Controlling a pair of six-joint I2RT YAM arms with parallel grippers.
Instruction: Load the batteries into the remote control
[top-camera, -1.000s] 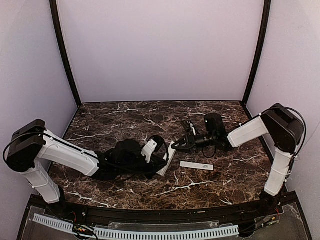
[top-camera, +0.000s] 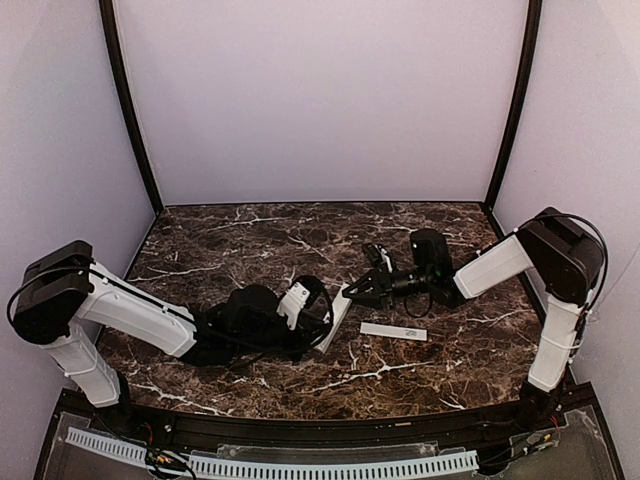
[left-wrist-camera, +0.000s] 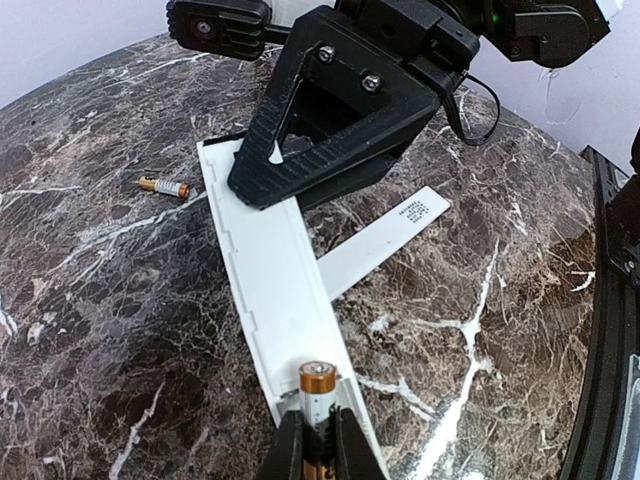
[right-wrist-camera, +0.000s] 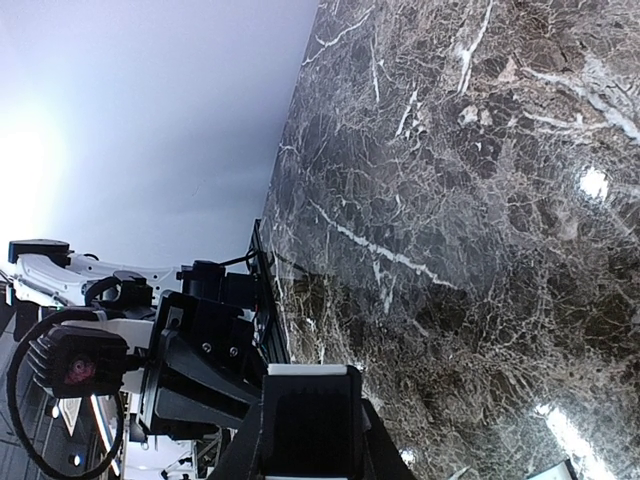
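Note:
A white remote control is held in the air or on the table at a slant, gripped at its far end by my right gripper (top-camera: 352, 294), which is shut on it; in the right wrist view its dark end (right-wrist-camera: 310, 420) fills the fingers. My left gripper is shut on an upright-looking battery (left-wrist-camera: 318, 385) with a copper top, at the near end of the remote, where the compartment is. How far the battery sits inside is hidden by the fingers. A second battery (left-wrist-camera: 163, 187) lies loose on the table behind the remote.
A white cover strip (top-camera: 393, 331) lies flat to the right of the remote, partly behind it in the left wrist view. The marble tabletop (top-camera: 240, 240) is clear at the back. Both arms meet near the middle front.
My left arm has shifted very slightly in the top view. The right gripper and remote look the same.

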